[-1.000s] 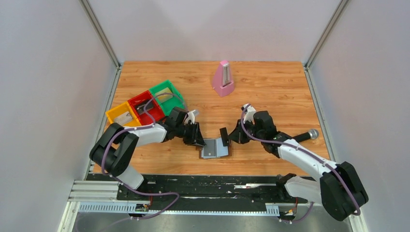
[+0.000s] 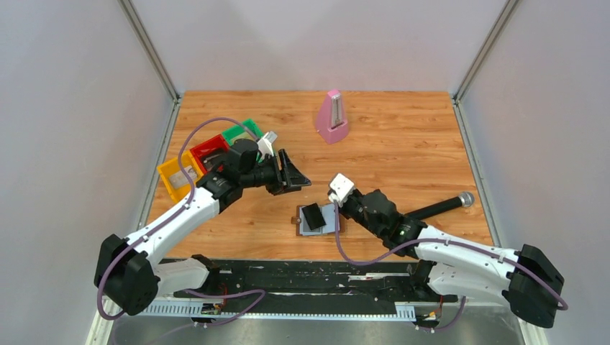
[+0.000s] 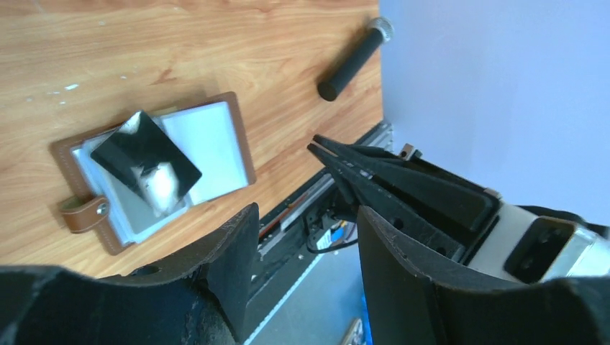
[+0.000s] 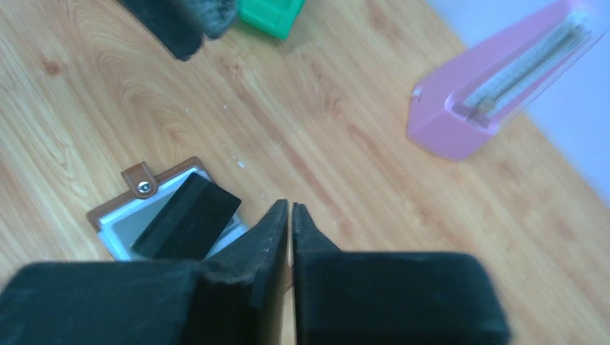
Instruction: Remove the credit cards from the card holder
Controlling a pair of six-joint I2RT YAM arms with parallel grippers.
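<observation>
The card holder (image 2: pixel 298 222) lies opened flat near the table's front middle, pale sleeves showing, its snap tab (image 3: pixel 86 214) visible in the left wrist view. A black card lies on it at a slant, also seen in the right wrist view (image 4: pixel 185 215). My left gripper (image 2: pixel 296 180) hangs open above and behind the holder, nothing between its fingers. My right gripper is above the holder's right side, its fingertips close together with no card visible between them; in the top view it is mostly hidden by its wrist.
Yellow (image 2: pixel 170 172), red (image 2: pixel 203 149) and green (image 2: pixel 237 129) trays sit at the left. A pink metronome (image 2: pixel 331 122) stands at the back; a black microphone (image 2: pixel 439 208) lies at the right. The back right of the table is largely clear.
Both grippers have moved up from the holder. The black card, earlier upright at my right gripper, now lies across the holder's middle.
</observation>
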